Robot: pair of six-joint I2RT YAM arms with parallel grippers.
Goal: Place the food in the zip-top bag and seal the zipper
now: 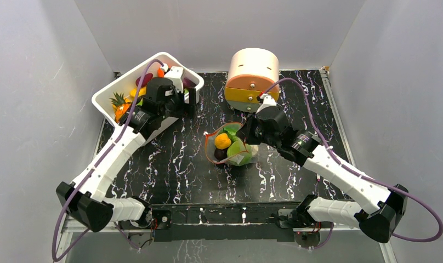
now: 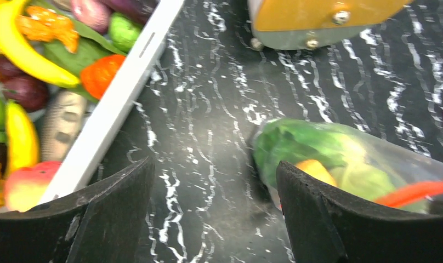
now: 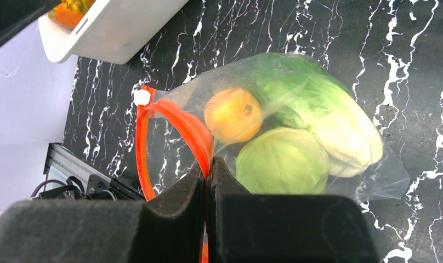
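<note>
The clear zip top bag (image 3: 340,186) with its orange zipper rim (image 3: 183,123) lies on the counter below my right gripper, which is shut on the rim. Through the plastic show an orange round fruit (image 3: 233,115), a pale green cabbage (image 3: 282,161) and a leafy vegetable (image 3: 340,126); a dark round item (image 1: 220,154) sits near the mouth. The bag's mouth gapes toward the left, its white slider (image 3: 142,97) at the free corner. My left gripper is open above the counter beside the white bin, nothing between its fingers.
A white bin (image 1: 100,102) full of toy produce stands at the back left, close under the left arm. A rounded drawer box (image 1: 254,66) is at the back centre. Black marbled counter (image 1: 170,175) is clear in front and on the right.
</note>
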